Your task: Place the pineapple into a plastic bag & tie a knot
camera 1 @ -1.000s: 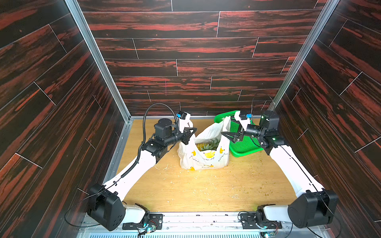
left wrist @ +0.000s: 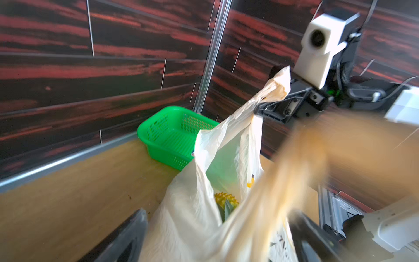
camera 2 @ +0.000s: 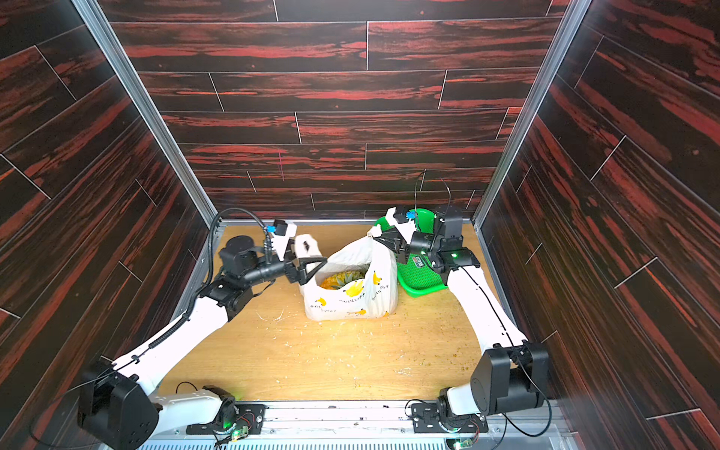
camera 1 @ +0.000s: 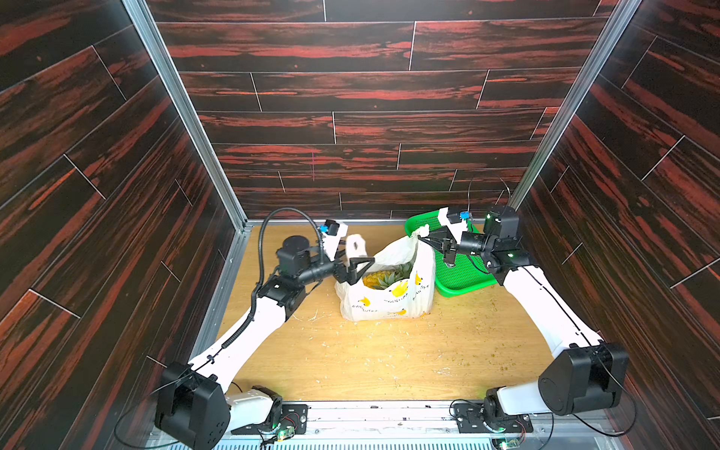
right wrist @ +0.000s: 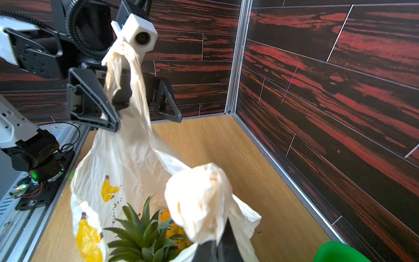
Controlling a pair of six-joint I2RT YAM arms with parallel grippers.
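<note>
A white plastic bag (camera 1: 386, 303) printed with yellow figures stands mid-table, the pineapple (camera 1: 382, 279) inside; its leaves show (right wrist: 144, 231) in the right wrist view. My right gripper (camera 1: 423, 240) is shut on the bag's right handle (right wrist: 196, 196) at its top. My left gripper (camera 1: 363, 264) is open at the bag's left side, with the left handle (right wrist: 131, 78) standing up between its spread fingers. In the left wrist view this plastic is blurred close to the camera.
A green basket (camera 1: 461, 277) lies behind and right of the bag, partly under my right arm. The front and left of the wooden table (camera 1: 375, 360) are clear apart from small scraps and thin strands.
My left arm has drawn back toward the left, its gripper now open. My right gripper has moved to the bag's right handle top and closed on it.
</note>
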